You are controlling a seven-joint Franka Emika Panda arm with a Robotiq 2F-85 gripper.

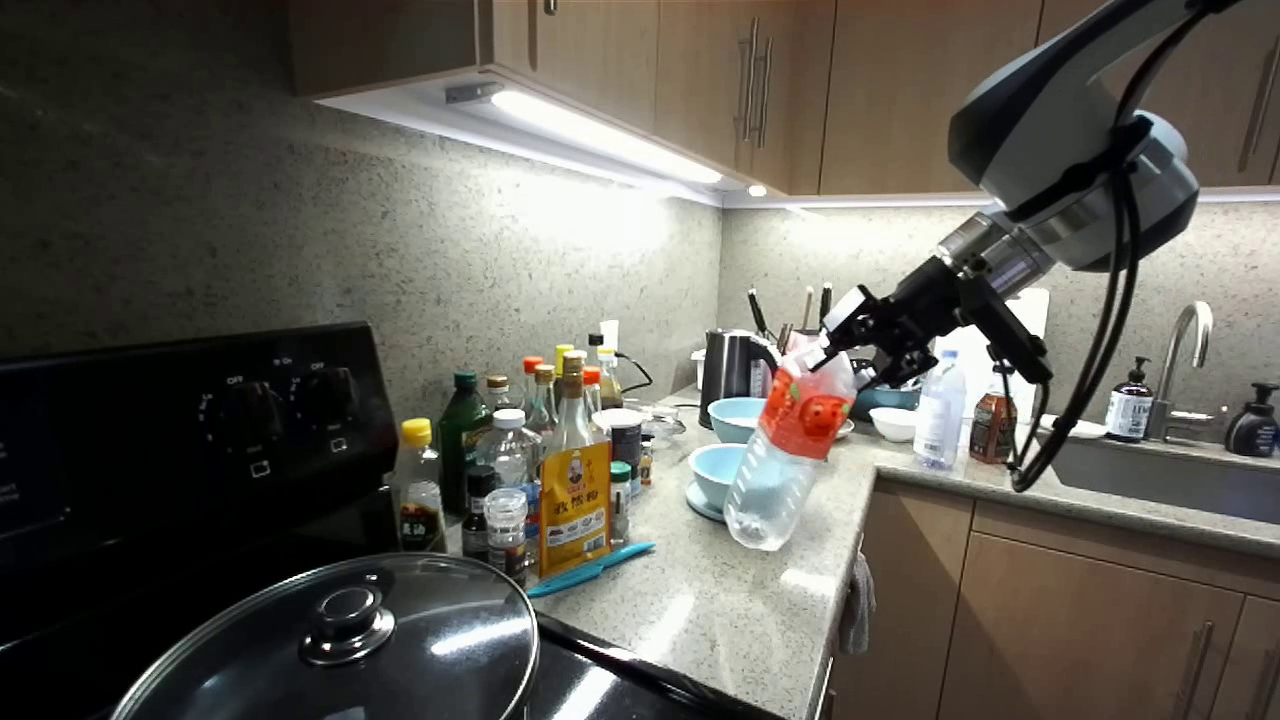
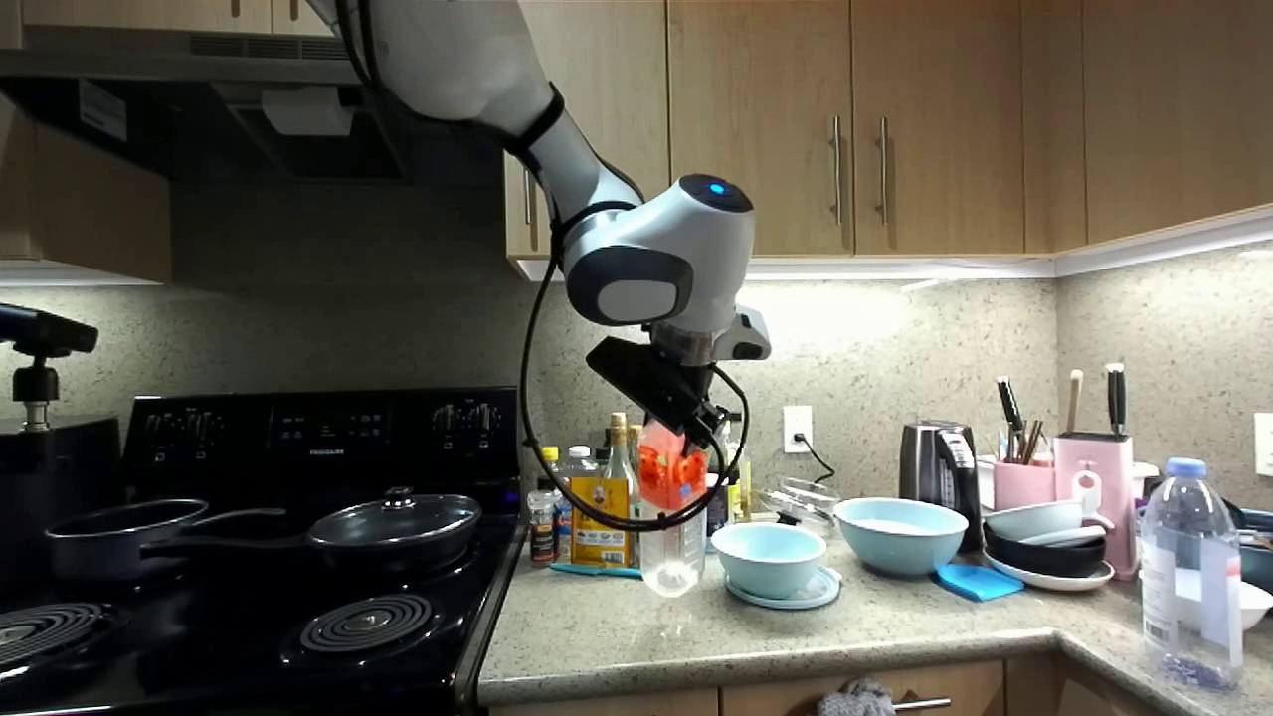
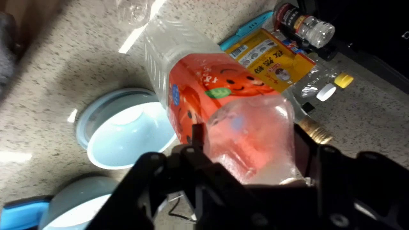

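Observation:
A clear plastic bottle (image 1: 768, 486) with a red tomato-face label is tilted, its base pointing down and toward the stove side in exterior view 1. My gripper (image 1: 849, 348) is shut on its upper end. The wrist view has the bottle (image 3: 226, 86) between the dark fingers, its label facing the camera. In exterior view 2 the bottle (image 2: 671, 549) hangs over the counter, in front of the condiments and left of the light-blue bowl (image 2: 770, 559). Whether its base touches the counter is hard to tell.
Several condiment bottles and a yellow packet (image 1: 575, 510) crowd the wall side, with a blue knife (image 1: 590, 569) before them. Another blue bowl (image 2: 901, 533) stands further back. A lidded pan (image 1: 348, 636) occupies the stove. The front counter (image 1: 708, 636) is clear.

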